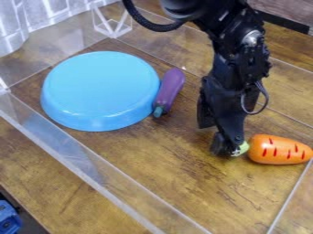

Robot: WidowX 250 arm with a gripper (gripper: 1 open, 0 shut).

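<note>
The black gripper (228,137) hangs down right of centre, its lower end over the green stem end of an orange toy carrot (279,150). Whether its fingers are open or closed on that object cannot be made out. A purple toy eggplant (169,90) lies left of the gripper, beside an upturned light-blue bowl or lid (98,90).
The wooden floor (146,183) is clear in the front middle. Transparent walls edge the workspace at the left, and a blue object (7,219) sits outside at the lower left corner.
</note>
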